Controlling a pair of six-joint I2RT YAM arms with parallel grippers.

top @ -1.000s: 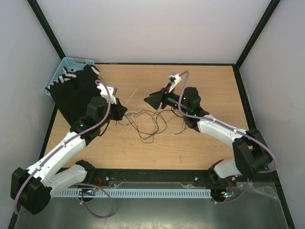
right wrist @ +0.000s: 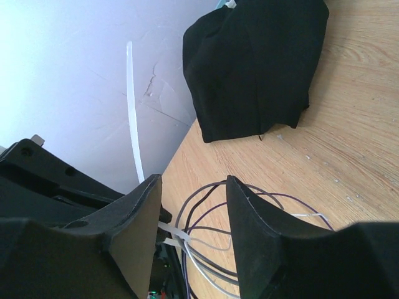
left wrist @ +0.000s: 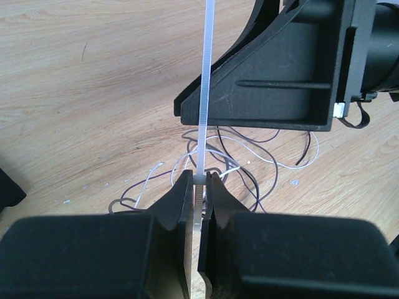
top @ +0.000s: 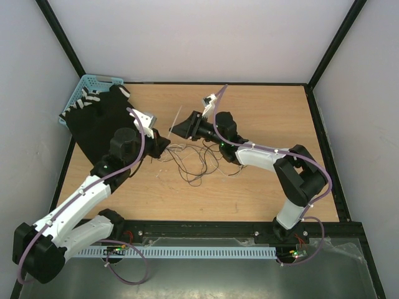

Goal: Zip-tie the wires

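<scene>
A white zip tie (left wrist: 205, 81) stands upright in my left gripper, which is shut on it near the table's left-centre. My right gripper (top: 181, 128) is part open beside the tie. In the left wrist view its black fingers are behind the tie; in the right wrist view the tie (right wrist: 133, 112) rises left of the right fingertips (right wrist: 149, 187). Below both grippers lies a loose tangle of grey, white and dark wires (top: 196, 171) on the wooden table.
A black cloth (top: 100, 124) with striped edges lies at the left, over a light blue basket (top: 93, 83) in the back corner. The table is clear at the back right and at the front.
My right gripper has moved left toward the zip tie and my left gripper. The left gripper has shifted slightly, still holding the tie.
</scene>
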